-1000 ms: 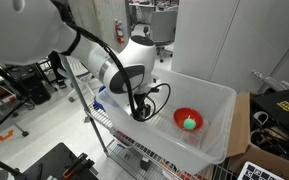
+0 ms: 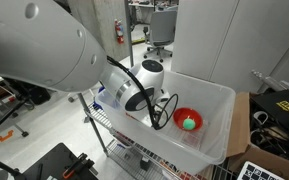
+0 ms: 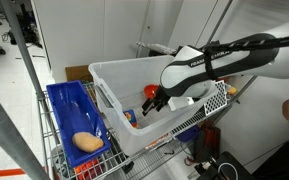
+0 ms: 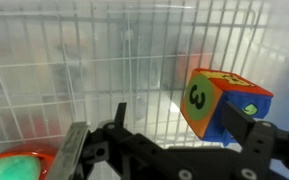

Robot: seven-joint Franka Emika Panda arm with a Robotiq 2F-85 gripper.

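Note:
A multicoloured block [image 4: 219, 103], with a green face marked by a dark figure and orange and blue sides, rests on the floor of the clear bin in the wrist view. Above it, my gripper is open, its two fingers well apart. The block lies toward the right finger, which covers part of it. At lower left is a red bowl [image 2: 188, 119] holding a green ball [image 4: 16, 169]. From outside, my gripper [image 2: 162, 112] reaches down into the clear bin [image 2: 216, 122], left of the bowl; the arm hides the block there.
Walls of the clear bin surround the gripper. A blue tray [image 3: 72, 116] with a tan oval item [image 3: 87, 141] stands beside it on the wire rack. An open cardboard box [image 2: 240, 125] adjoins the bin's right side. Bare bin floor lies between block and bowl.
In exterior view 1 the gripper has shifted right, closer to the red bowl, and the arm has swung nearer the camera. Bowl and ball have stayed in place.

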